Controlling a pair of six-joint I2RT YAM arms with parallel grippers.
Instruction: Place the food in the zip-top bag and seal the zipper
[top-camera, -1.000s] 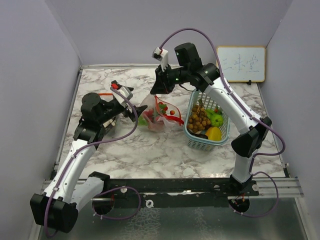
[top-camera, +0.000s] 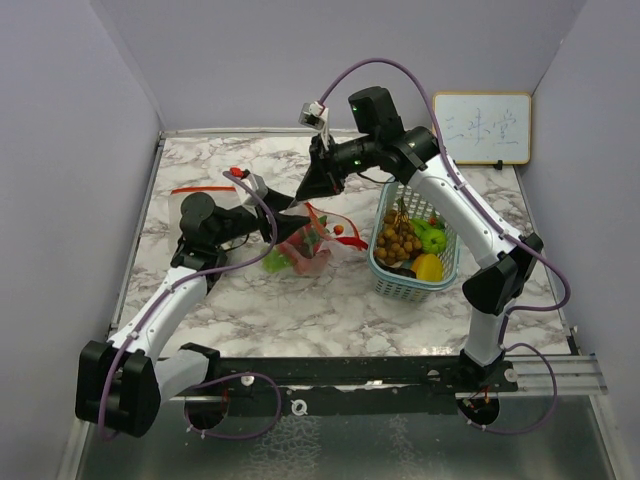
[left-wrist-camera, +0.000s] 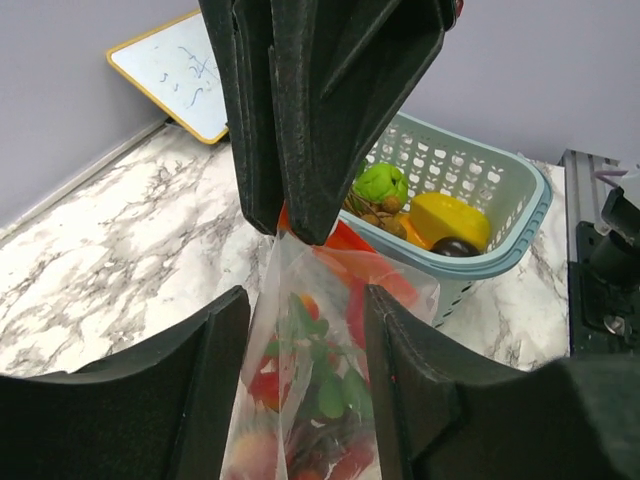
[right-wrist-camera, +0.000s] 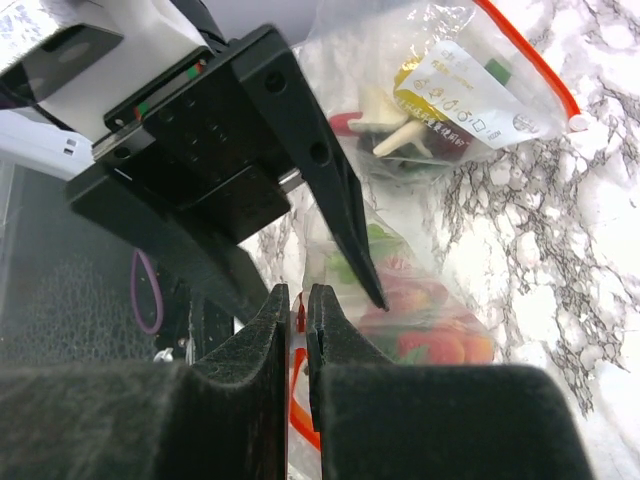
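Note:
The clear zip top bag (top-camera: 305, 255) with red zipper holds red and green food at the table's centre. My right gripper (top-camera: 312, 190) is shut on the bag's top corner, lifting it, as the left wrist view (left-wrist-camera: 305, 225) also shows. My left gripper (top-camera: 290, 210) is part open beside it, its fingers either side of the bag's upper edge just below the right gripper. In the right wrist view the left fingers flank the bag (right-wrist-camera: 420, 320) near the right gripper's tips.
A second filled bag (right-wrist-camera: 450, 100) lies at left behind my left arm. A basket (top-camera: 410, 285) of produce stands right of the bag, a whiteboard (top-camera: 481, 130) at back right. The front marble strip is clear.
My left gripper has moved right and its fingers have come closer round the bag's top beside the right gripper, which has moved a little toward the front.

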